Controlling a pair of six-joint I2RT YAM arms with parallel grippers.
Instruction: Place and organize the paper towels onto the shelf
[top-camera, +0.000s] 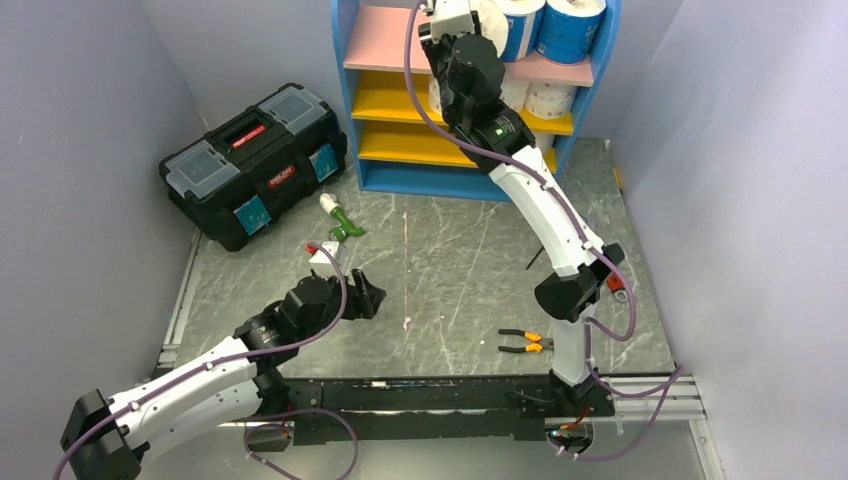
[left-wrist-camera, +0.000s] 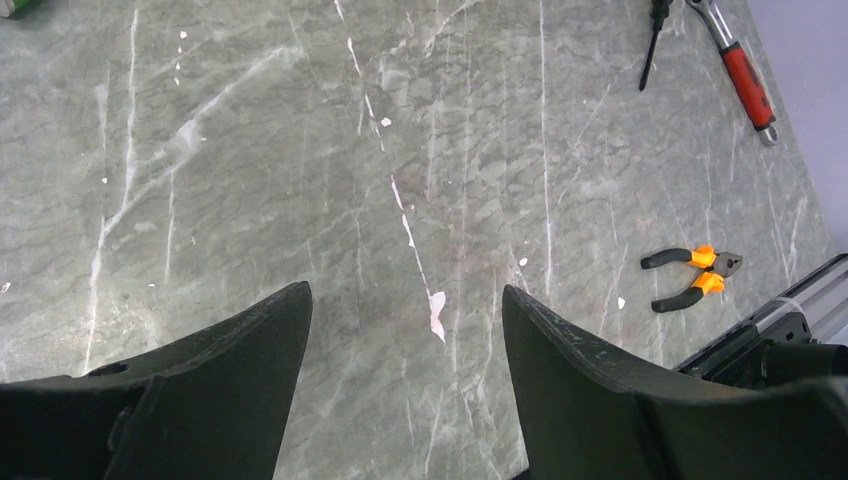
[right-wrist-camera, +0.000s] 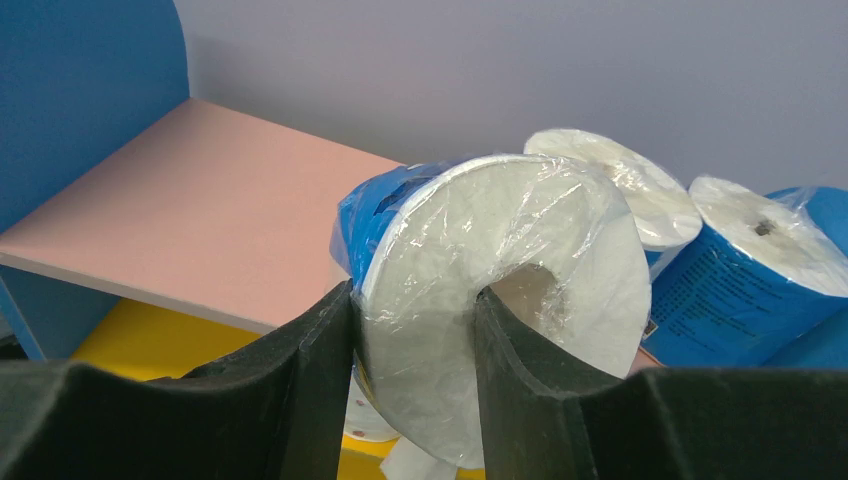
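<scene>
A paper towel roll in blue-and-white wrap (right-wrist-camera: 590, 235) is pinched at its white end by my right gripper, one finger on the outer side and one near the core hole. It is tilted, in front of the pink top shelf (right-wrist-camera: 240, 200). Two more wrapped rolls stand on the right of that shelf: a blue roll (top-camera: 571, 30) and its neighbour (top-camera: 520, 30). The top view shows the right arm covering part of the shelf. My left gripper hangs over the floor, part open and empty.
White rolls (top-camera: 550, 98) sit on the yellow shelf (top-camera: 390, 98) below. A black toolbox (top-camera: 255, 165) stands left of the shelf unit. Pliers (top-camera: 525, 341) and a green tool (top-camera: 343, 218) lie on the floor. The pink shelf's left side is bare.
</scene>
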